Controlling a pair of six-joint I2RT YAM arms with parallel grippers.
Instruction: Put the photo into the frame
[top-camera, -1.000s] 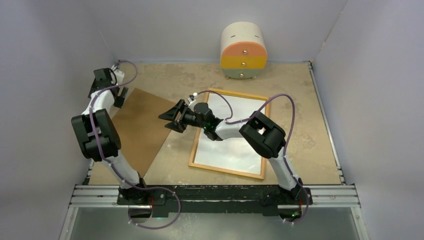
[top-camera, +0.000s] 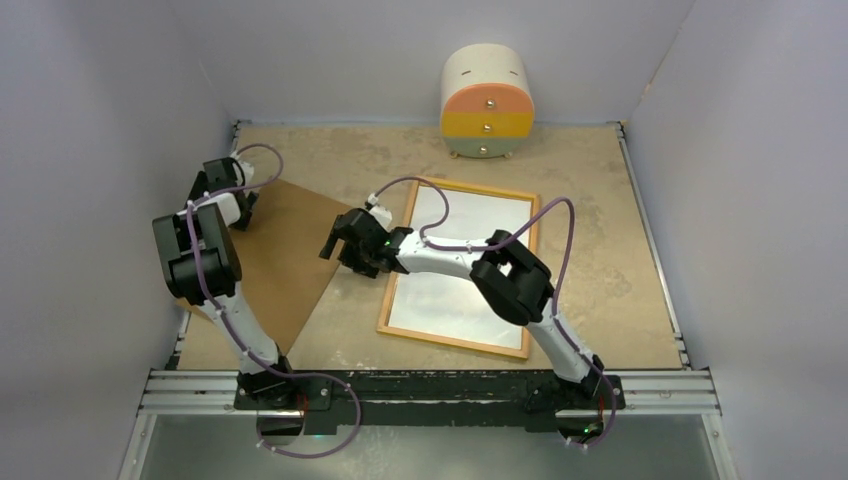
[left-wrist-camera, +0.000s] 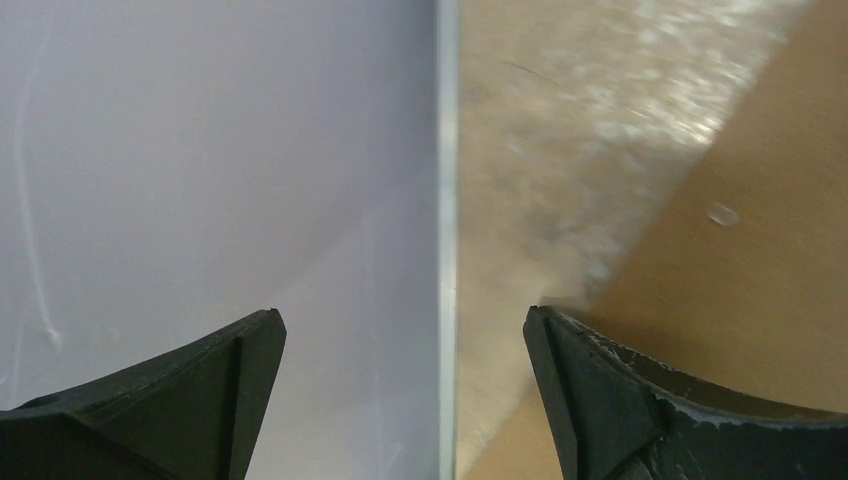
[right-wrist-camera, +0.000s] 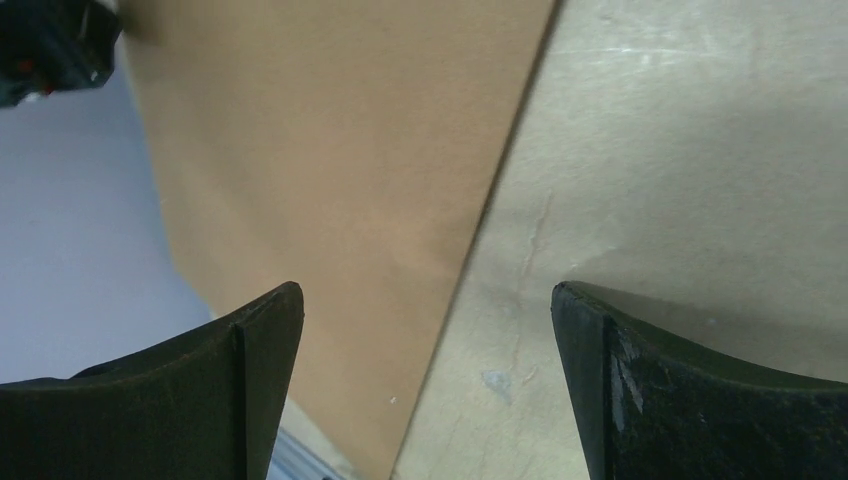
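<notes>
A large brown sheet (top-camera: 282, 255), apparently the photo's plain side, lies on the table at the left; its right edge runs under the right wrist view. The wooden frame (top-camera: 450, 341) with a white inside lies right of it. My left gripper is open at the sheet's far left corner, low beside the wall, with nothing between its fingers. My right gripper is open just over the sheet's right edge, between sheet and frame, holding nothing.
A small drawer chest (top-camera: 487, 100) stands at the back. Table space (top-camera: 590, 230) right of the frame is clear. Walls border the table on the left, back and right.
My left gripper has moved toward the front, onto the sheet's corner. My right gripper has turned and moved down, by the sheet's edge.
</notes>
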